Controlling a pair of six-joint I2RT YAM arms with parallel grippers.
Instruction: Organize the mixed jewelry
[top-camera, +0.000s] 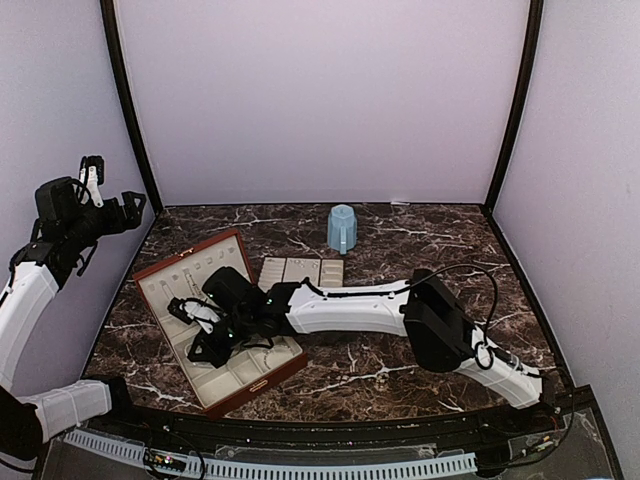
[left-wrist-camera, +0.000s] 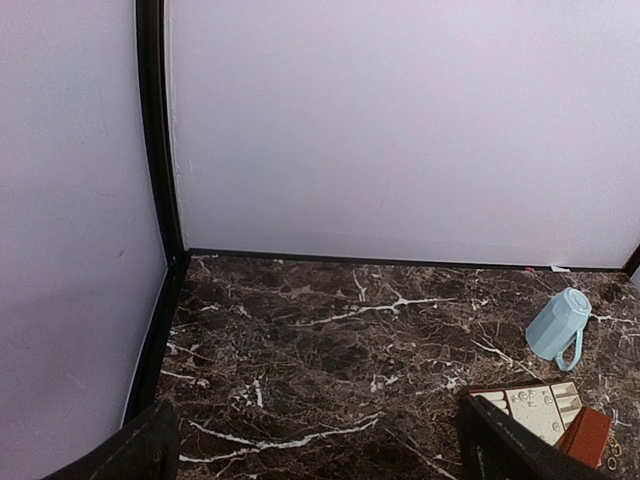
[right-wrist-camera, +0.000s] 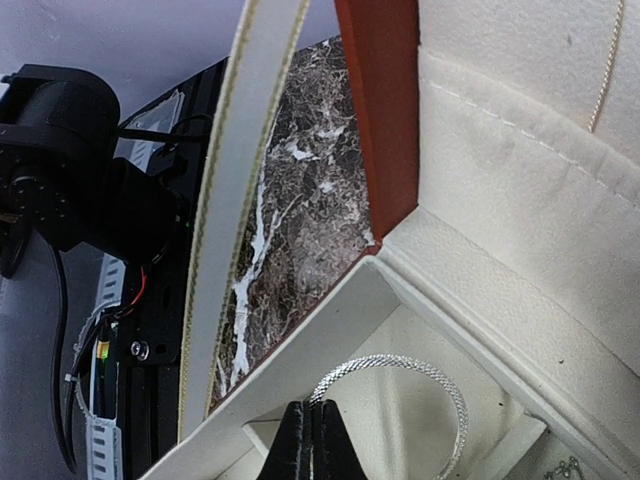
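In the right wrist view, a silver mesh bracelet (right-wrist-camera: 441, 378) hangs from the tips of my right gripper, which is shut on it. The bracelet is over the corner compartment of the cream-lined jewelry box (right-wrist-camera: 330, 335); whether it touches the floor there I cannot tell. A bit of silver chain (right-wrist-camera: 570, 467) shows in the neighbouring compartment. Thin gold chain (right-wrist-camera: 608, 75) hangs on the raised lid. From the top, the right arm covers part of the open box (top-camera: 250, 392). My left gripper (top-camera: 138, 208) is open and empty, high at the left, far from the box.
Behind the box lies a cream ring tray (top-camera: 302, 270), with a light-blue mug (top-camera: 342, 228) farther back. Several small pieces (top-camera: 380, 377) are scattered on the dark marble at the front. A ribbon strap (right-wrist-camera: 232, 190) runs between lid and box near my right gripper.
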